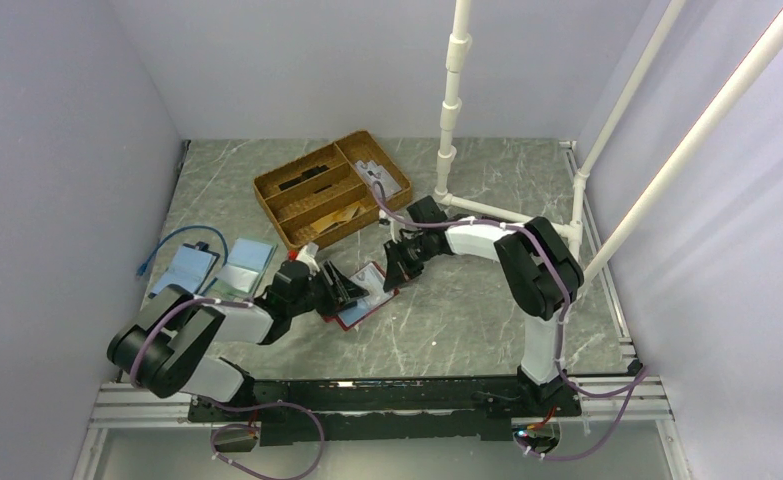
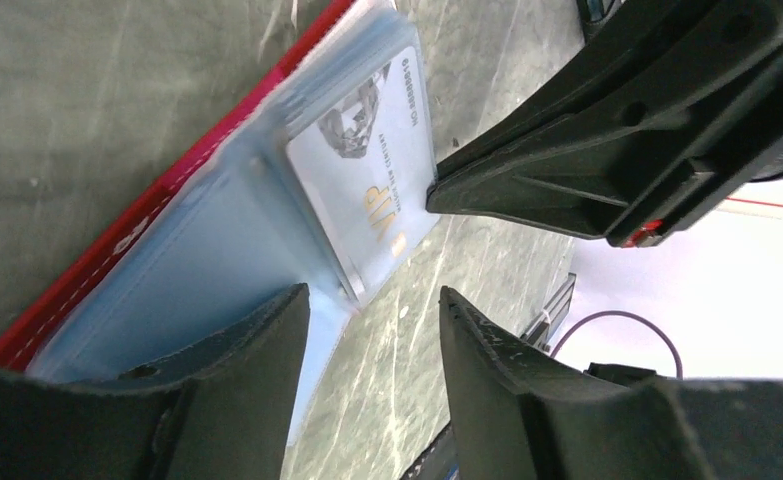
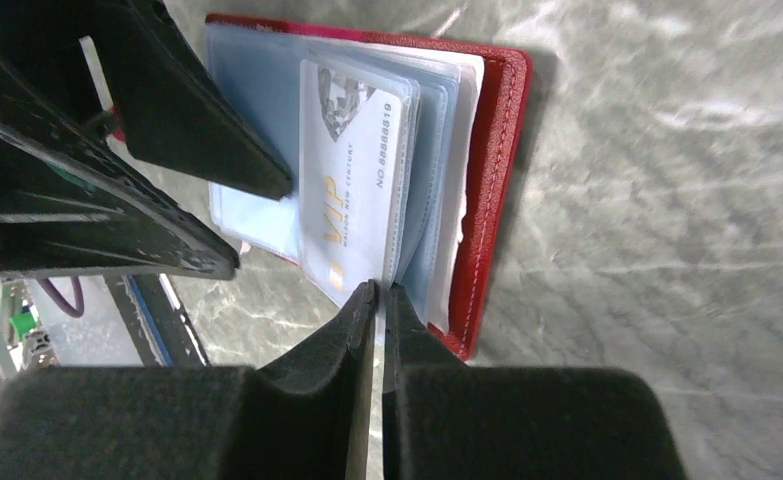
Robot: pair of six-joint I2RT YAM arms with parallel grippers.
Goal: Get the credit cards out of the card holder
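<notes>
An open red card holder [image 1: 349, 318] with light-blue sleeves lies on the table between my grippers. A white VIP card [image 2: 362, 170] sits in the sleeves at its right part, with more sleeves or cards under it. My left gripper is open over the holder, fingers apart, nothing seen held. In the right wrist view my right gripper is shut at the lower edge of the VIP card and sleeve stack; whether it pinches the card's edge is hard to tell.
A wicker organiser [image 1: 302, 200] stands behind. Light-blue folders [image 1: 247, 260] and a blue cord [image 1: 172, 232] lie at the left. White pipes [image 1: 507, 215] border the right. The front right table is clear.
</notes>
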